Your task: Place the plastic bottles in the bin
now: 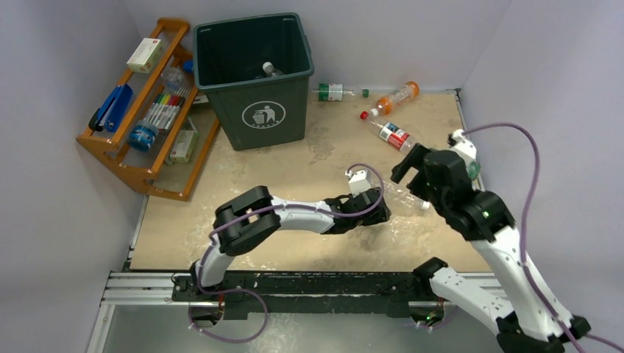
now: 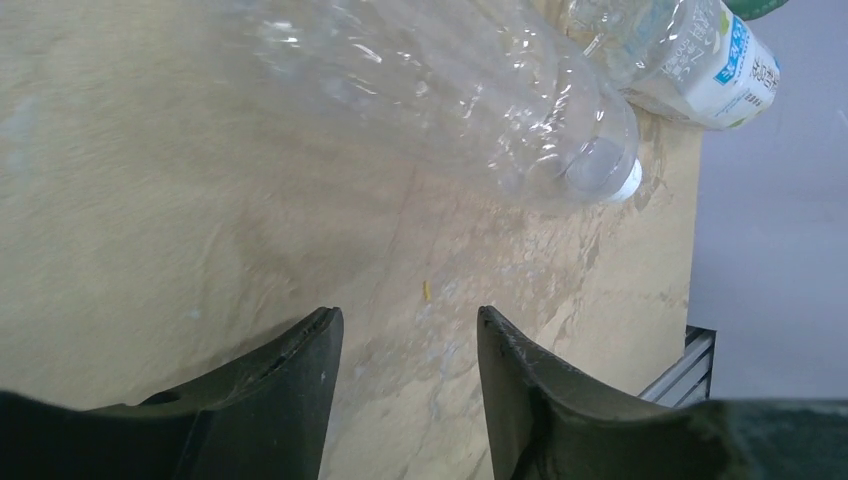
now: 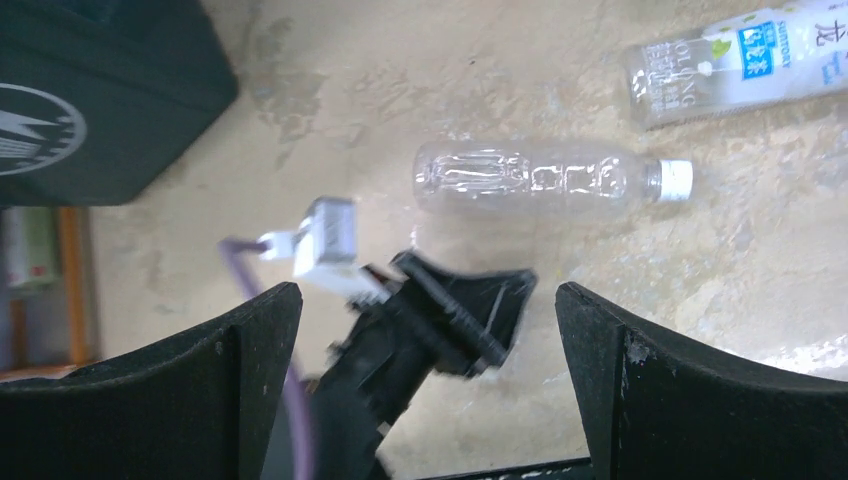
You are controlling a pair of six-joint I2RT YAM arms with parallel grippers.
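The green bin (image 1: 253,110) stands at the back with a bottle inside. A clear bottle (image 2: 430,90) lies near the front right, just ahead of my left gripper, whose fingers are apart and empty. My right gripper hangs open above the table, with that clear bottle (image 3: 520,178) and a labelled bottle (image 3: 740,65) below it. A red-capped bottle (image 1: 390,134), an orange bottle (image 1: 397,98) and a green-labelled bottle (image 1: 335,93) lie right of the bin.
A wooden shelf (image 1: 158,173) with boxes, markers and a stapler stands at the left. Walls enclose the back and sides. The table's middle (image 1: 279,173) is clear apart from my left arm.
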